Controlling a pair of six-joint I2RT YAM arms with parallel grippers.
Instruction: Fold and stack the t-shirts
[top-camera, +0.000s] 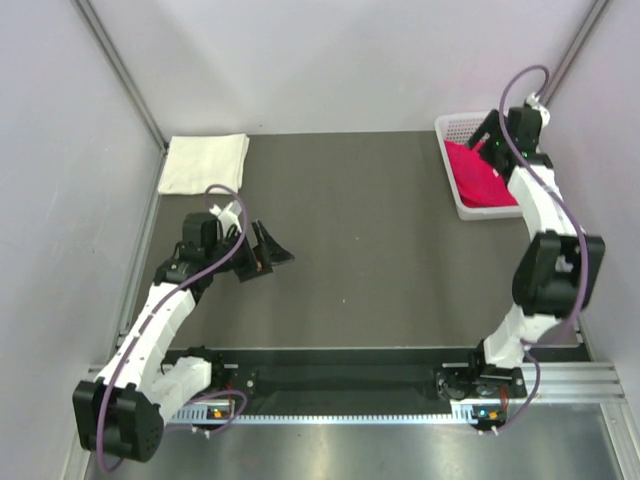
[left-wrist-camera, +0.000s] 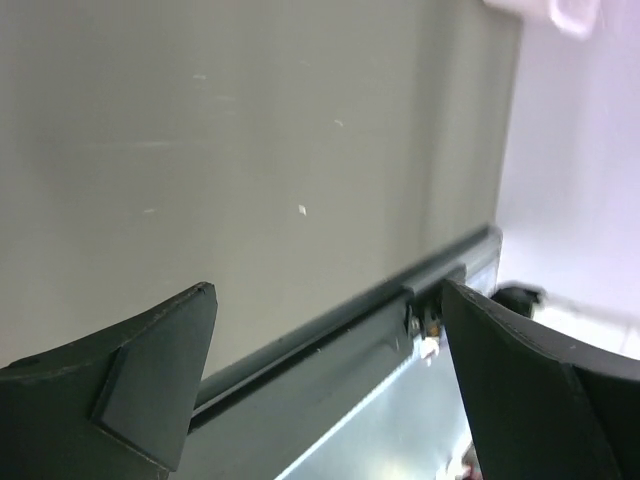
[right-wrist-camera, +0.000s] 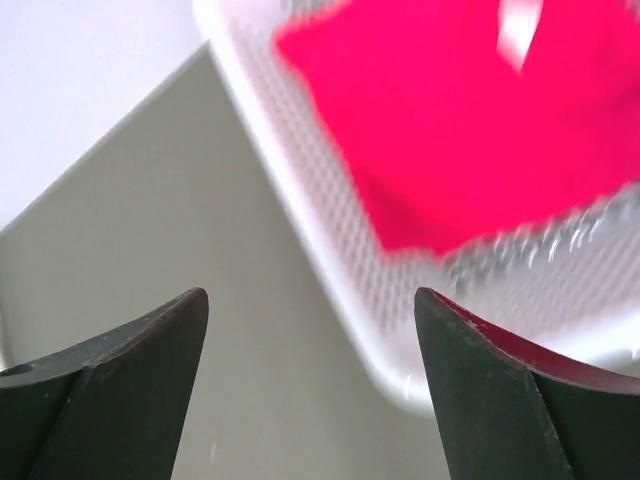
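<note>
A red t-shirt (top-camera: 481, 178) lies in the white basket (top-camera: 489, 213) at the back right; in the right wrist view the red cloth (right-wrist-camera: 450, 120) is blurred, with a pale tag on it. Over the basket hangs my right gripper (top-camera: 480, 140), its fingers apart and nothing between them. A folded white t-shirt (top-camera: 203, 165) rests flat at the back left corner of the table. My left gripper (top-camera: 270, 250) stands open over the left part of the table, in front of the white shirt and empty. Its two fingers (left-wrist-camera: 150, 385) show wide apart in the left wrist view.
The middle of the grey table (top-camera: 345, 230) is bare. Walls close in at the left, back and right. The basket's rim (right-wrist-camera: 290, 200) rises between the red cloth and the open table.
</note>
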